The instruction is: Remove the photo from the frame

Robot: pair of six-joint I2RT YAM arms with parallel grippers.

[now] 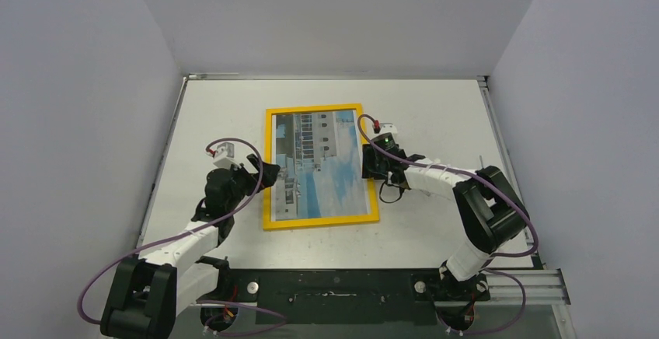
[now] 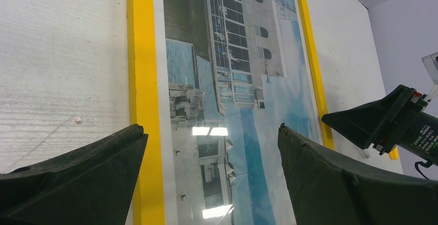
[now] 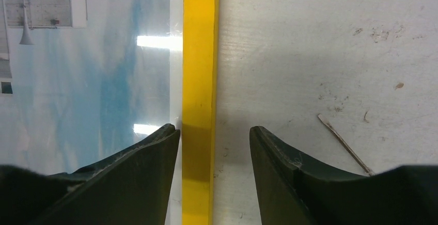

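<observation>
A yellow picture frame (image 1: 317, 221) lies flat on the white table, with the photo (image 1: 319, 168) of a pier and sky inside it under a shiny cover. Over the frame's left bar, my left gripper stands open with empty fingers, its fingers on either side of the bar's line. At the opposite bar, my right gripper is part open. In the right wrist view its left finger (image 3: 155, 158) overlaps the inner edge of the yellow bar (image 3: 199, 96), and its right finger stands over bare table. Contact with the bar cannot be told.
A thin stick-like mark or object (image 3: 345, 145) lies on the table right of the frame. Bare table (image 1: 420, 238) surrounds the frame, with grey walls (image 1: 591, 160) to the sides and back.
</observation>
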